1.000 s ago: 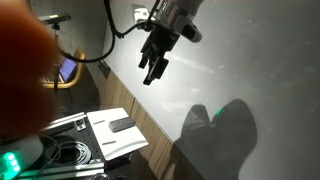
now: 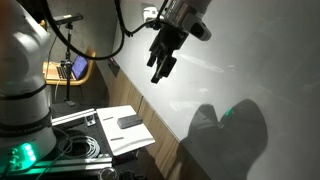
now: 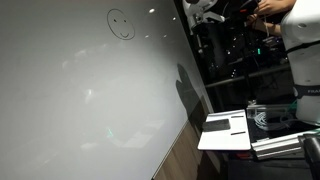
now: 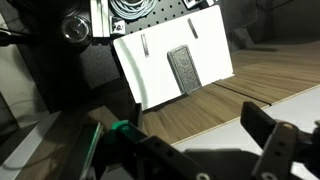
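Note:
My gripper [image 2: 156, 70] hangs in the air in front of the whiteboard [image 2: 260, 60], well above the low table. In the wrist view its two dark fingers stand wide apart, with nothing between them. Below lies a white sheet or board [image 4: 150, 75] bearing a dark, rectangular, eraser-like block [image 4: 184, 69]. Two thin pen-like items, one a marker [image 4: 145, 45] and the other a second marker [image 4: 192, 27], lie on the same white surface, apart from the block. A smiley face [image 3: 120, 23] is drawn high on the whiteboard in exterior view 2.
Coiled pale cable [image 4: 140, 8] lies beside the white sheet, near the arm's base. Wood panelling [image 4: 225, 108] runs along the foot of the whiteboard. A person's hands [image 3: 272, 8] show at the top right of exterior view 2. Open air surrounds the gripper.
Exterior view 1 has shifted slightly, and a blurred orange shape at its left edge has gone. The gripper still hangs empty in front of the board; the block appears unmoved on the sheet.

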